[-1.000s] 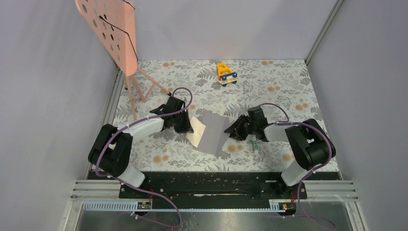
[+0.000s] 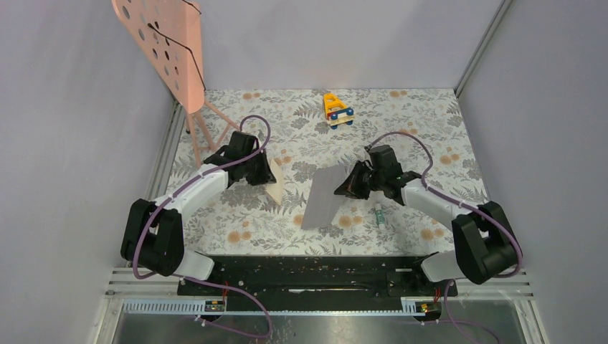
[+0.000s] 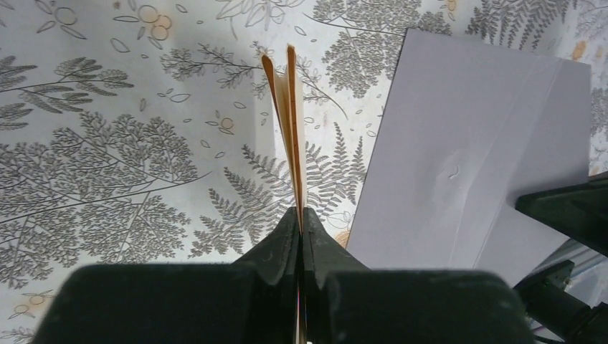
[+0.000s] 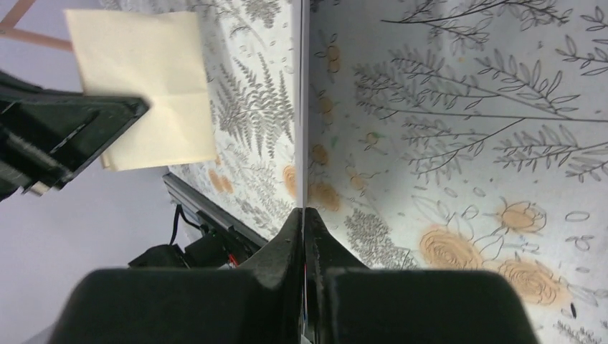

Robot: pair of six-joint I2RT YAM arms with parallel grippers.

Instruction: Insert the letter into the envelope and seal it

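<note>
The cream folded letter [image 2: 276, 183] stands edge-up in my left gripper [image 2: 270, 180], which is shut on it; in the left wrist view its thin folds [image 3: 294, 136] rise from between the fingertips. The grey envelope [image 2: 323, 201] is held by my right gripper [image 2: 338, 192], shut on its right part; in the right wrist view it shows edge-on as a thin strip [image 4: 300, 143] between the fingers. The letter's cream face [image 4: 154, 86] also shows there beside the left gripper. Letter and envelope are apart.
A pink easel [image 2: 190, 93] stands at the back left. A yellow and blue toy [image 2: 337, 113] lies at the back centre. A small tube [image 2: 380, 216] lies beside the right arm. The back and right of the table are mostly clear.
My left gripper has moved left with the letter, away from the envelope. The right gripper has shifted slightly up and right with the envelope, and its arm has straightened.
</note>
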